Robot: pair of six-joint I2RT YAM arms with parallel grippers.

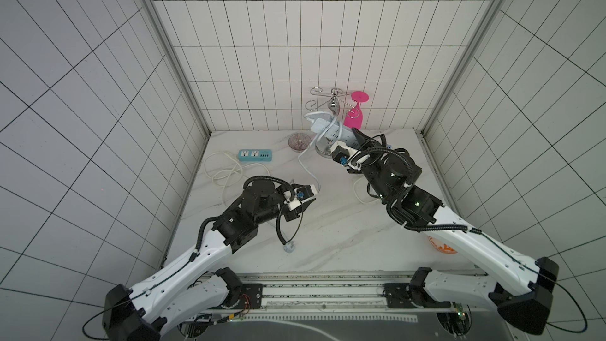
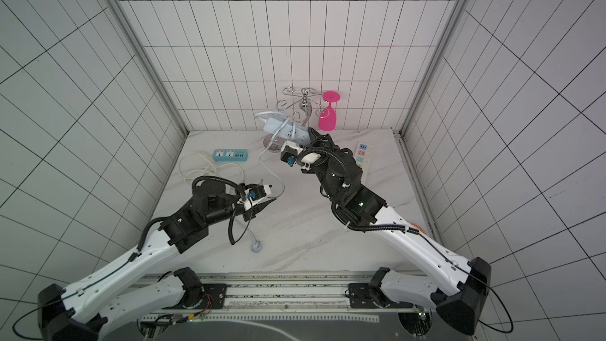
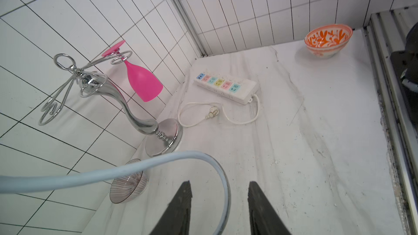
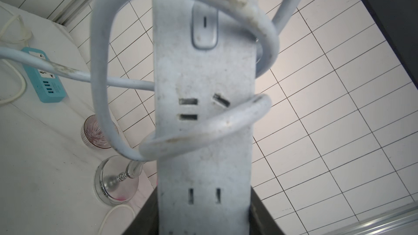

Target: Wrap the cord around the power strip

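My right gripper is shut on one end of the white power strip (image 4: 204,69), its fingers on the two long sides. The strip hangs raised near the back of the table. Loose loops of its white cord (image 4: 209,137) pass around it. From there the cord (image 2: 268,167) runs down toward my left gripper, which is open, low over the table. In the left wrist view the cord (image 3: 227,195) crosses the gap between the spread fingers, not gripped. A grey plug (image 1: 289,247) lies near the front.
A teal power strip (image 1: 255,155) with a cream cord lies back left, and a white strip with coloured sockets (image 3: 226,87) at the right. A metal rack (image 3: 152,124) holding a pink goblet (image 3: 143,80) and a glass bowl (image 1: 299,142) stand at the back. An orange bowl (image 3: 328,39) is front right.
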